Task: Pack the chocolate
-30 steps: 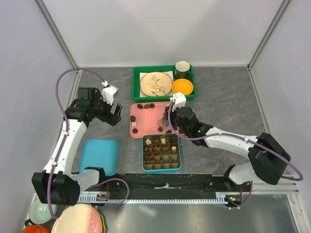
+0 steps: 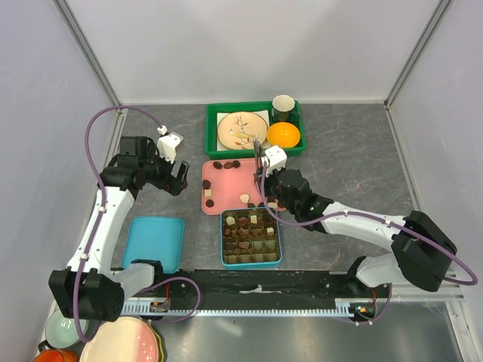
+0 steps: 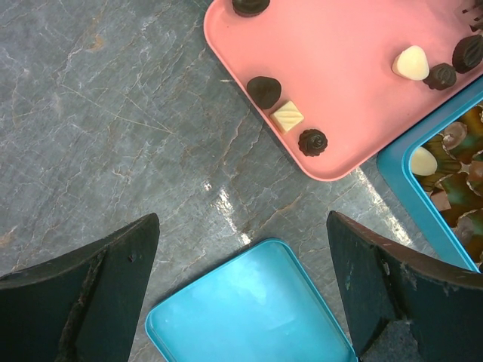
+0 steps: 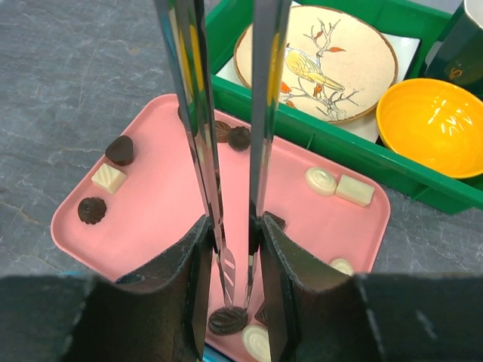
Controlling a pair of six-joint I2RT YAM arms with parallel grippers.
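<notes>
My right gripper is shut on metal tongs (image 4: 262,90) over the pink tray (image 2: 226,177). The tongs' tips are slightly apart, right at a ridged dark chocolate (image 4: 228,320); whether they touch it, I cannot tell. Below that tray stands the blue-rimmed chocolate box (image 2: 251,265), with chocolates in several of its brown compartments. In the left wrist view, a white heart-shaped chocolate (image 3: 411,63) lies on the tray beside a small dark one (image 3: 441,76). Open and empty, my left gripper hangs above the table, left of the pink tray.
An empty blue lid (image 2: 155,241) lies front left. Behind the tray, a green bin (image 2: 211,130) holds a plate (image 2: 241,130), an orange bowl (image 2: 284,135) and a dark mug (image 2: 284,106). The grey table right of the bin is clear.
The right arm has shifted slightly right with the tongs. A second ago the white heart was not in sight on the tray; now it lies there, clear of the tongs' tips. The left arm is still.
</notes>
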